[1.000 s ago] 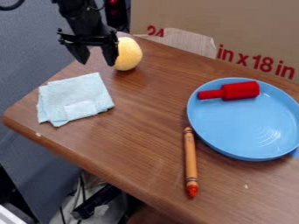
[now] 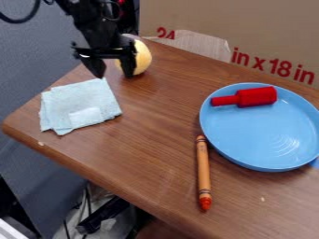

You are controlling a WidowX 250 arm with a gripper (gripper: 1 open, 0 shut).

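My black gripper (image 2: pixel 110 65) hangs over the back left of the wooden table, just left of a yellow egg-shaped object (image 2: pixel 140 58) and partly in front of it. Its fingers point down; whether anything is between them is hard to tell. A folded pale blue cloth (image 2: pixel 78 105) lies at the left. On the right is a blue plate (image 2: pixel 259 140) with a red cylinder with a handle (image 2: pixel 256 95) lying on it. An orange crayon (image 2: pixel 203 173) lies lengthwise left of the plate.
A cardboard box (image 2: pixel 249 37) stands along the back of the table (image 2: pixel 149 159). The table's middle is clear, and its front left edge drops toward a grey floor area with dark equipment.
My gripper has moved slightly down and right, overlapping more of the yellow object. The other objects have not moved.
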